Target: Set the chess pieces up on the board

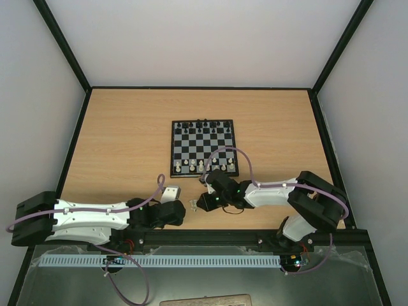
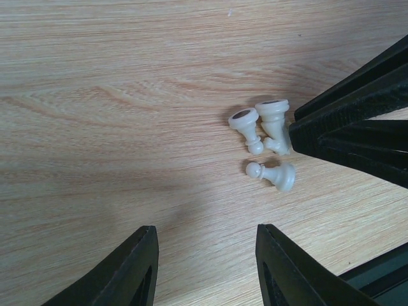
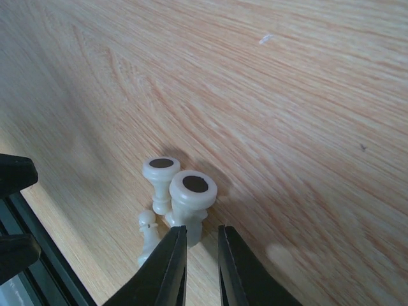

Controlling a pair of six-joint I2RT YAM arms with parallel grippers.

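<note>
Three loose white pieces lie on their sides on the bare table in front of the board: a pawn (image 2: pixel 245 125), a larger piece (image 2: pixel 274 121) touching it, and another pawn (image 2: pixel 275 174). My left gripper is open, its gap empty, to the left of them. The right gripper is close in, with a narrow gap between its fingertips. The larger piece (image 3: pixel 193 196) is right at its left fingertip; whether it is gripped cannot be told. The chessboard (image 1: pixel 173 146) holds black pieces on its far rows and white ones on the near rows.
The right arm's purple cable (image 1: pixel 244 156) arches over the board's near right part, hiding some of it. The table (image 1: pixel 121 140) is clear on both sides of the board. A dark frame edge (image 1: pixel 210 236) runs along the front.
</note>
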